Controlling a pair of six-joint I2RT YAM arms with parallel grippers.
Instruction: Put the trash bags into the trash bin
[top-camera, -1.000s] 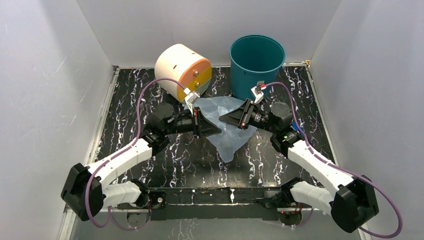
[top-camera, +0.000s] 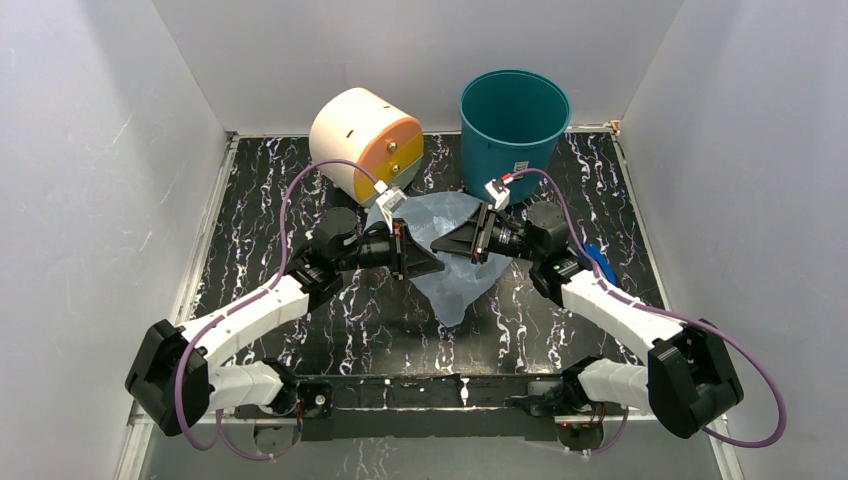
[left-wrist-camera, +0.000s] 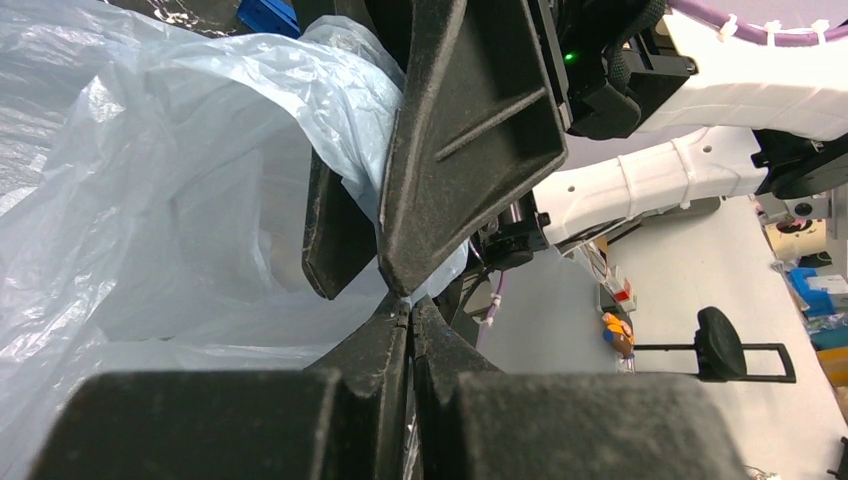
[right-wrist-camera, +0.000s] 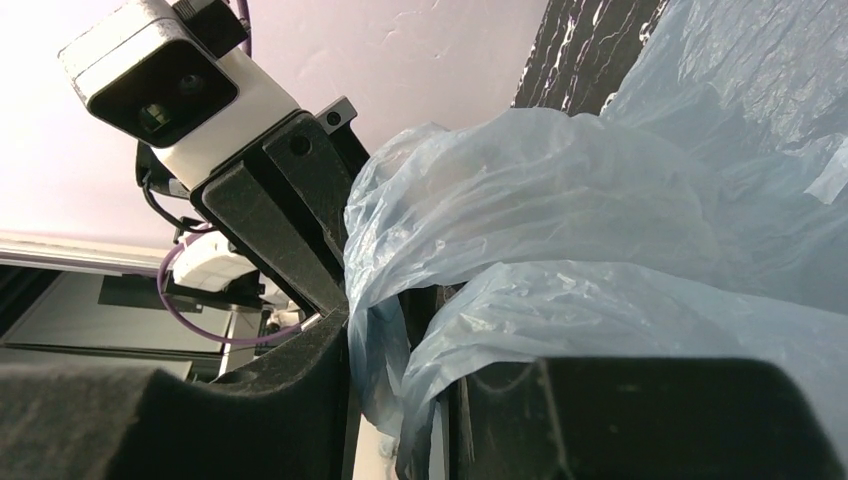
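A translucent pale-blue trash bag (top-camera: 455, 295) hangs or lies spread in the middle of the table, partly hidden under both arms. My left gripper (top-camera: 440, 266) is shut on a pinch of its edge; in the left wrist view its fingertips meet on the plastic (left-wrist-camera: 230, 200). Facing it from the right, my right gripper (top-camera: 436, 247) has its fingers apart, with folds of the bag (right-wrist-camera: 560, 200) draped between and over them. The teal trash bin (top-camera: 514, 150) stands upright at the back right, and no bag shows inside its visible interior.
A cream cylinder (top-camera: 350, 125) with an orange and yellow face lies at the back left, close to the bag. Something blue (top-camera: 603, 262) rests near the right edge, partly behind my right arm. The front of the dark marbled table (top-camera: 350, 335) is clear.
My right gripper has edged left, closer to the left one. The left gripper has barely moved and keeps its pinch.
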